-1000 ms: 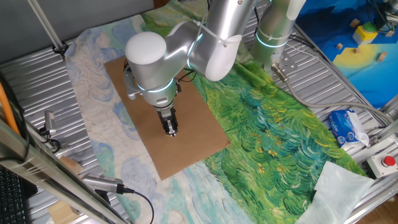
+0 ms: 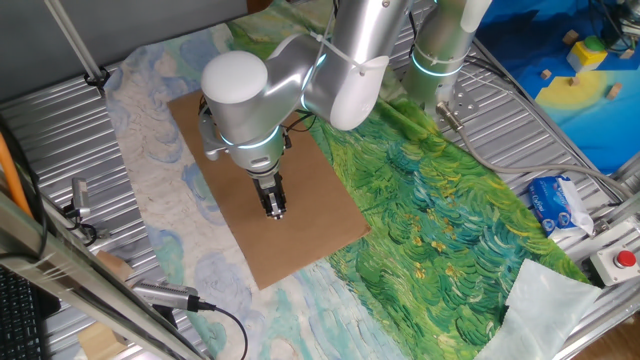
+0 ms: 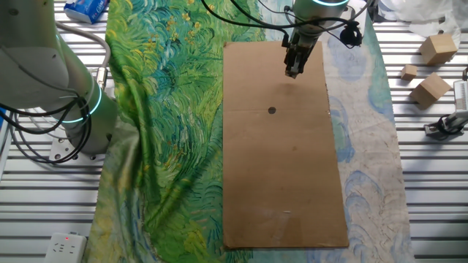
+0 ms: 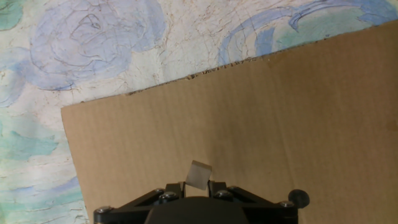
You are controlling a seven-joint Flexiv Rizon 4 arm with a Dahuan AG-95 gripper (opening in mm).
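Observation:
My gripper (image 2: 274,208) points down above the brown cardboard sheet (image 2: 300,220), near one end of it. In the wrist view a small grey block (image 4: 199,175) sits between the tips of my gripper, which looks shut on it. The block is tilted in the grip, and its lower part is hidden by the fingers. From the other side, my gripper (image 3: 294,71) hangs clear of the cardboard (image 3: 285,175). A small flat black disc (image 3: 272,110) lies on the sheet; the wrist view shows the disc (image 4: 299,198) right of the fingers.
A painted cloth (image 3: 164,146) lies under the cardboard, with folds (image 3: 135,168) near the arm's base. Wooden blocks (image 3: 430,90) rest on the slatted table beyond the cloth. A blue-and-white packet (image 2: 560,207) lies at the far right. The cardboard is otherwise bare.

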